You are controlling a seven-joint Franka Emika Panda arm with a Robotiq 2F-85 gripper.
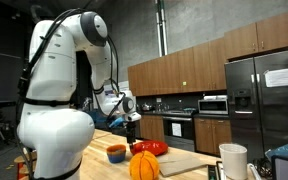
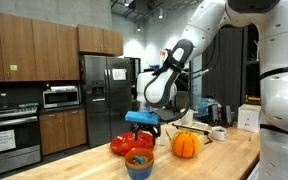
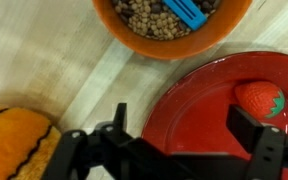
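Note:
My gripper hangs over the counter with its fingers wide apart and nothing between them. Beneath it lies a round red plate [image 3: 199, 110], its left edge showing between the fingers. On the plate, beside my right finger [image 3: 242, 124], is a red strawberry with a green top [image 3: 257, 98]. An orange bowl [image 3: 149, 44] at the top of the wrist view holds beans or pebbles and a blue utensil [image 3: 187, 12]. An orange toy pumpkin [image 3: 16, 142] with dark stripes sits at lower left, apart from the plate.
In exterior view 2, a white mug [image 2: 218, 133] stands beyond the pumpkin [image 2: 186, 146]. A light board [image 1: 184, 162] lies near the red plate in exterior view 1. Bare wooden counter [image 2: 89, 166] stretches left of the bowl. Cabinets and a fridge [image 1: 264, 95] stand far behind.

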